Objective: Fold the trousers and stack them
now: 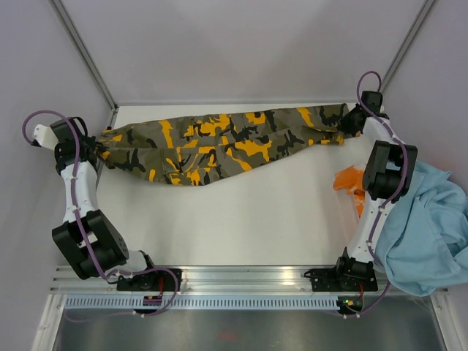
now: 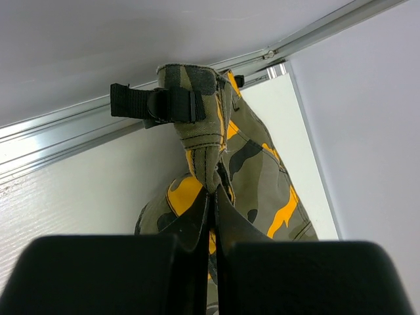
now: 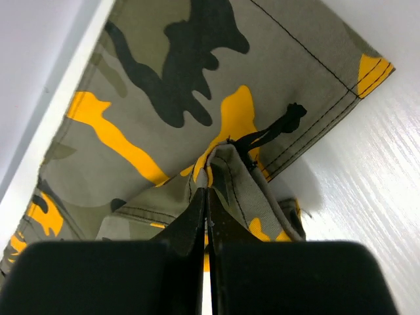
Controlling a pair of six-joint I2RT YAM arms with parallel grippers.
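Observation:
Camouflage trousers (image 1: 219, 142) in olive, black and orange lie stretched along the back of the white table (image 1: 227, 219). At their left end my left gripper (image 1: 99, 145) is shut on a bunched piece; the left wrist view shows cloth with a black strap (image 2: 157, 104) standing up from between its fingers. At the right end my right gripper (image 1: 351, 123) is shut at the fabric; in the right wrist view its fingertips (image 3: 205, 197) meet at a raised fold beside a dark cord (image 3: 275, 125), with a flat layer around it.
An orange item (image 1: 351, 183) and a large light-blue cloth (image 1: 420, 234) lie at the right side below the right arm. The front and middle of the table are clear. Walls and rails border the table.

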